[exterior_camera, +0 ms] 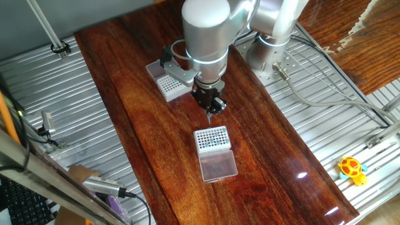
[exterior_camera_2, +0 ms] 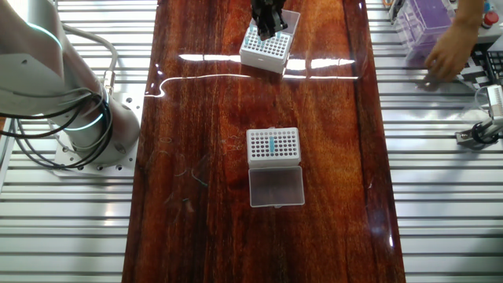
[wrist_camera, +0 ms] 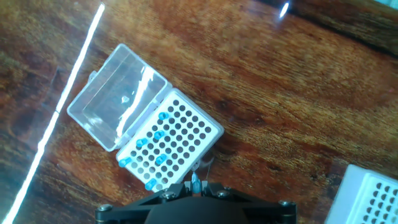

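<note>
My gripper (exterior_camera: 209, 112) hangs just above the working-side edge of a white tip box (exterior_camera: 212, 140) with an open clear lid (exterior_camera: 219, 165). In the wrist view its fingers are together on a small blue pipette tip (wrist_camera: 196, 183), which points out past them, beside the box's corner. Several blue tips (wrist_camera: 160, 159) stand scattered in that box's holes (wrist_camera: 180, 134); many holes are empty. A second white tip box (exterior_camera_2: 273, 147) lies apart from it, with its lid open and a short row of blue tips (exterior_camera_2: 272, 145) in the middle. Only that box's corner (wrist_camera: 348, 199) enters the wrist view.
Bare dark wood table (exterior_camera: 156, 162) lies between and around the boxes. The arm's base (exterior_camera: 265, 53) stands beside the table. A toy turtle (exterior_camera: 351, 169) is off at the right. A person's hand (exterior_camera_2: 448, 51) shows beyond the table's edge.
</note>
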